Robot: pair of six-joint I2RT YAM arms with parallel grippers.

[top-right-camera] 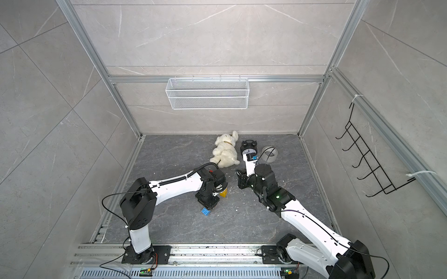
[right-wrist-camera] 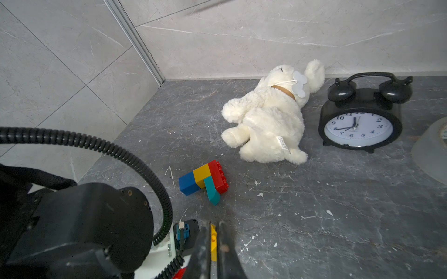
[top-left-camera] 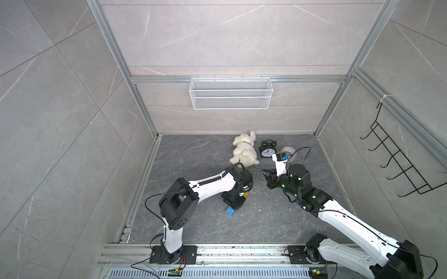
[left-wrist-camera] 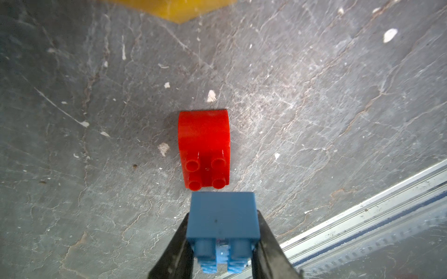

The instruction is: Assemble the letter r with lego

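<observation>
In the left wrist view, my left gripper is shut on a blue brick, its studs facing the lower edge. The same blue brick shows at the left gripper's tip in the top left view. Just ahead of it, a red brick with one rounded end lies on the floor; they look close, but contact cannot be told. A joined piece of blue, yellow, red and teal bricks lies before the toy in the right wrist view. My right gripper is shut; yellow showing between its fingers appears to lie beyond.
A white plush toy, a black alarm clock and a translucent round object stand along the back. Another yellow piece is cut off at the left wrist view's top edge. The floor's front right is clear.
</observation>
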